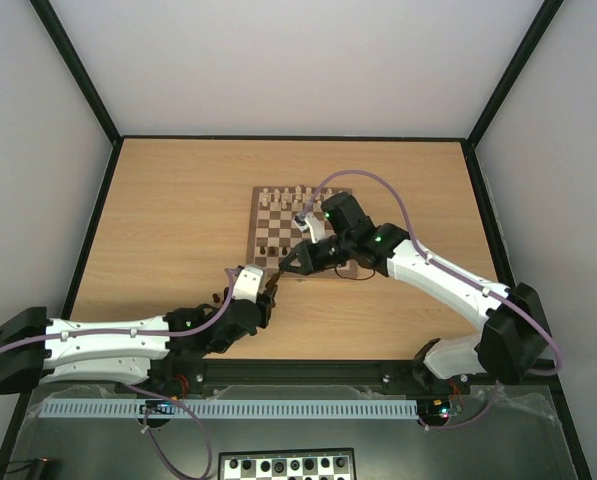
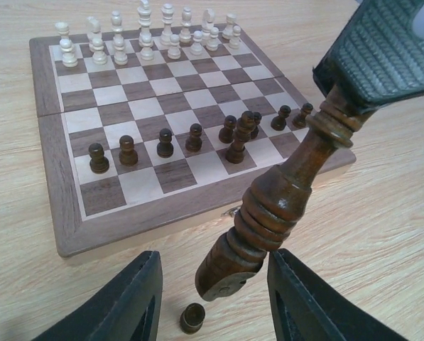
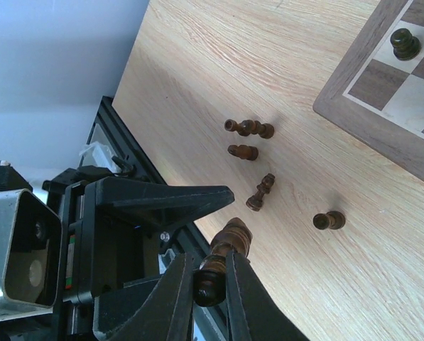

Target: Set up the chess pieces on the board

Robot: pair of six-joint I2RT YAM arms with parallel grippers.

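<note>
A dark brown chess piece (image 2: 275, 202) is pinched at one end by my right gripper, which is shut on it in the air near the board's front edge. Stuck to its free end, a second dark piece points down between the spread fingers of my left gripper. The left fingers are partly open, and I see a gap on both sides of the piece. On the chessboard (image 2: 47, 170), white pieces (image 2: 146, 28) fill the far rows. Dark pawns (image 2: 165, 143) stand in a row on the near side, with a taller dark piece (image 2: 238, 146) among them.
Several dark pieces (image 3: 261, 192) lie loose on the table left of the board. A single dark piece (image 3: 329, 220) stands off by itself near the board. The table behind the board (image 1: 278, 160) is bare.
</note>
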